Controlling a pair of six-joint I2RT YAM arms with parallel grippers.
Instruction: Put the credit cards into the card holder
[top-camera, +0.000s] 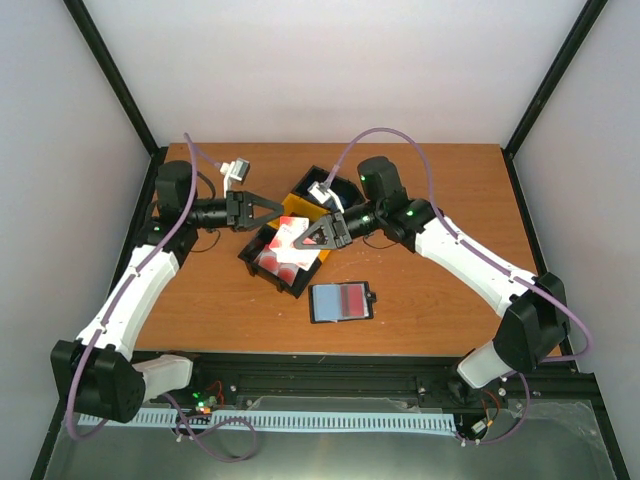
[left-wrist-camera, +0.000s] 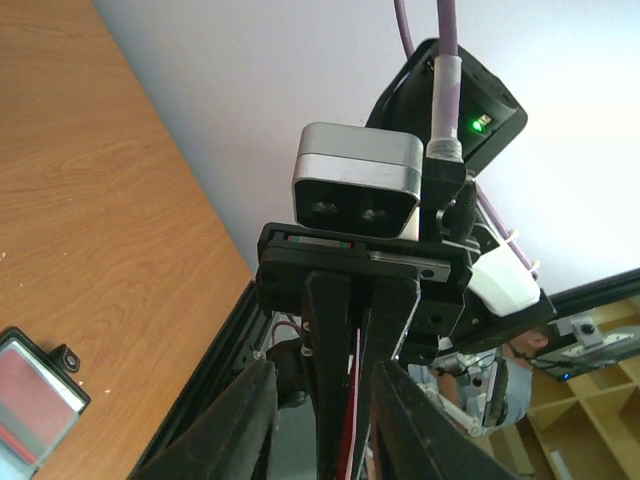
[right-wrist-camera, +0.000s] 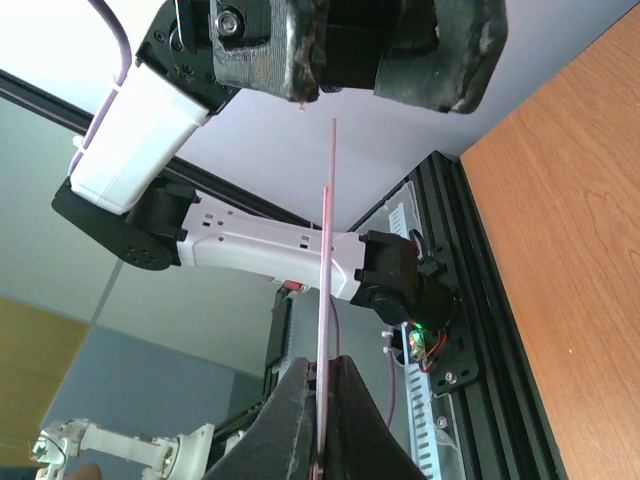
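Note:
My right gripper (top-camera: 304, 242) is shut on a thin red-and-white card (top-camera: 287, 246), raised over the black box. In the right wrist view two thin edges show, so it may be a pair of cards (right-wrist-camera: 323, 300); I cannot tell. Close to the far end of the card, my left gripper (top-camera: 281, 211) is part open, its fingers (right-wrist-camera: 440, 65) apart with nothing gripped. On the table lies a black-edged card holder (top-camera: 342, 302) with a blue-grey part and a red part; a corner of the holder (left-wrist-camera: 35, 395) also enters the left wrist view.
Under the grippers stands a black box (top-camera: 297, 287) with several red-and-white cards (top-camera: 277, 264) in its near part and a yellow divider (top-camera: 324, 257) beside them. Another dark compartment (top-camera: 347, 193) is behind, partly covered by the right arm. The wooden table (top-camera: 440, 310) is clear at the right.

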